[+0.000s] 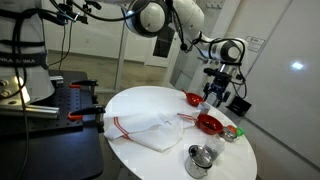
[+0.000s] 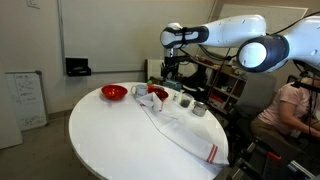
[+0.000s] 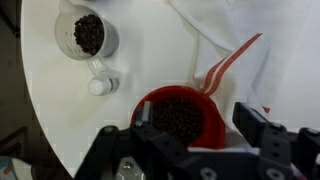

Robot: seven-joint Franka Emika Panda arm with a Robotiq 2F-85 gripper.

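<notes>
My gripper stands open, its dark fingers (image 3: 243, 116) spread over a red bowl of dark beans (image 3: 178, 112) in the wrist view. No object shows between the fingertips. A clear cup (image 3: 64, 42) with dark beans in it is at the upper left, with a small white knob-like piece (image 3: 100, 86) below it. Beside the bowl lies a white cloth (image 3: 215, 50) with a red stripe. In exterior view 1 the gripper (image 1: 213, 91) hangs above the far side of the table, above two red bowls, one nearer (image 1: 209, 124) and one farther (image 1: 193, 98).
A metal pot (image 1: 198, 162) and a clear glass (image 1: 219, 146) stand near the table's right edge. A small green and red item (image 1: 234, 131) lies beyond the nearer bowl. The near left part of the white table (image 2: 110, 137) is clear in exterior view 2.
</notes>
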